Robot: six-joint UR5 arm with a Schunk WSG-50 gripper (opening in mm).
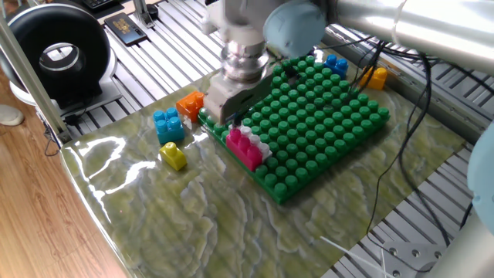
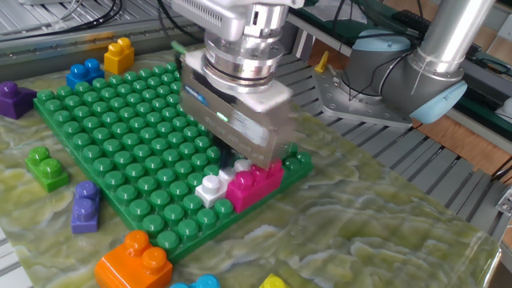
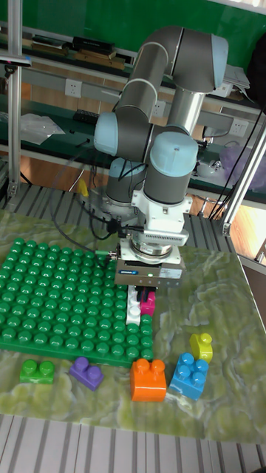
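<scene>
A pink brick (image 1: 245, 150) and a white brick (image 1: 263, 148) sit side by side along one edge of the green studded baseplate (image 1: 309, 158). My gripper (image 1: 235, 122) is low over their far end in exterior view 1. In exterior view 2 its dark fingers (image 2: 227, 157) come down right at the white brick (image 2: 211, 187), beside the pink brick (image 2: 254, 189). Exterior view 3 shows the fingers (image 3: 142, 293) over the two bricks. The fingertips are partly hidden by the bricks and the gripper body, so how far apart they stand does not show clearly.
Loose on the mat lie an orange brick (image 3: 148, 381), a light blue brick (image 3: 189, 377), a yellow brick (image 3: 202, 346), a purple brick (image 3: 86, 374) and a green brick (image 3: 37, 372). Dark blue (image 1: 336, 65) and yellow-orange (image 1: 374, 78) bricks stand behind the plate. The near mat is bare.
</scene>
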